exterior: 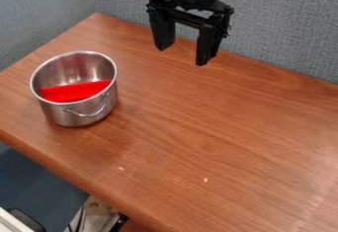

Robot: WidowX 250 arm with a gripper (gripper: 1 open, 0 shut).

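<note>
My black gripper (185, 40) hangs high at the back centre, its two fingers spread apart with nothing between them. A steel pot (82, 112) with a wire handle stands at the left of the wooden table, holding a red object (75, 90) whose full shape is hidden by the pot's wall.
The middle and right of the table are bare. A grey padded wall runs along the back and left. Below the table's left edge, some clutter shows at the bottom left.
</note>
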